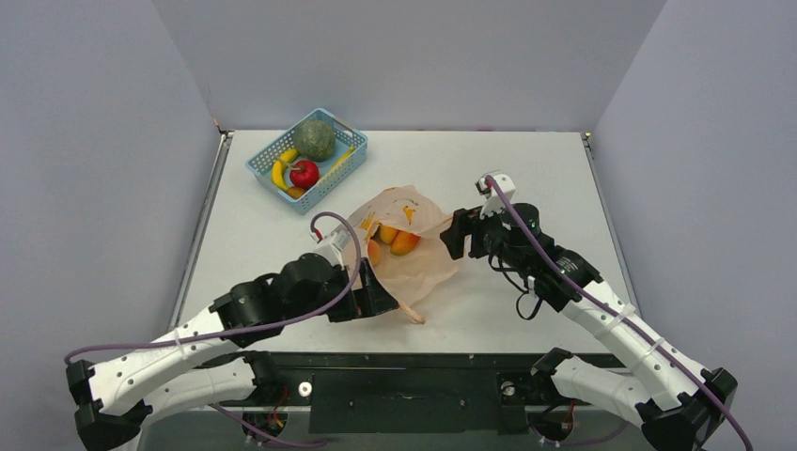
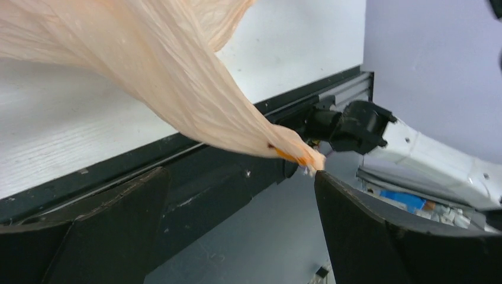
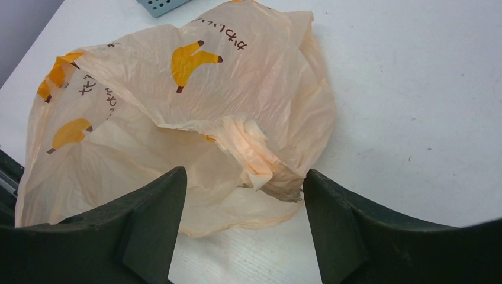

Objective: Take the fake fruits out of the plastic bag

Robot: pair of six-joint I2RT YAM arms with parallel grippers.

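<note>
A translucent peach-coloured plastic bag (image 1: 428,268) lies mid-table with its mouth facing the front. Inside it, orange-yellow fake fruits (image 1: 404,243) show in the top view. My left gripper (image 1: 381,294) stands open at the bag's front left; in its wrist view the bag's handle strip (image 2: 237,127) runs toward the right finger (image 2: 361,225). At the bag's right side my right gripper (image 1: 451,237) is open too. The other handle (image 3: 260,157) reaches up between its fingers, its end close to the right finger (image 3: 337,219). Fruits are hidden in both wrist views.
A light-blue basket (image 1: 258,169) at the back left holds a green melon (image 1: 315,139), a red fruit (image 1: 304,174) and bananas (image 1: 278,173). The white table (image 1: 526,169) is bare at the back right. Its front edge lies close below my left gripper.
</note>
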